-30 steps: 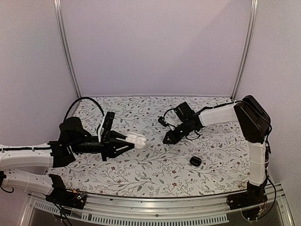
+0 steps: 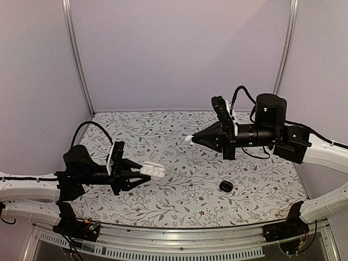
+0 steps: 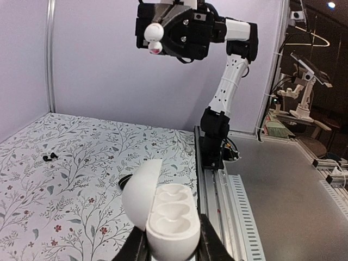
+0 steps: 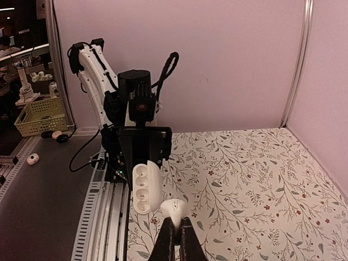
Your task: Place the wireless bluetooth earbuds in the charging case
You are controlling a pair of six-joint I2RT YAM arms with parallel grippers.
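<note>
The open white charging case is held by my left gripper, which is shut on it; its earbud wells face up in the left wrist view and show in the right wrist view. My right gripper is shut on a white earbud, raised above the table and to the right of the case; in the left wrist view the earbud appears high up, pointing toward the case.
A small black box lies on the floral table at the right. Something small and black lies farther back on the tabletop, which is bordered by panels and a metal rail at the front.
My right gripper has lifted off the table, bringing the white earbud up. The left gripper has shifted slightly down and left in the top view, with the case in it.
</note>
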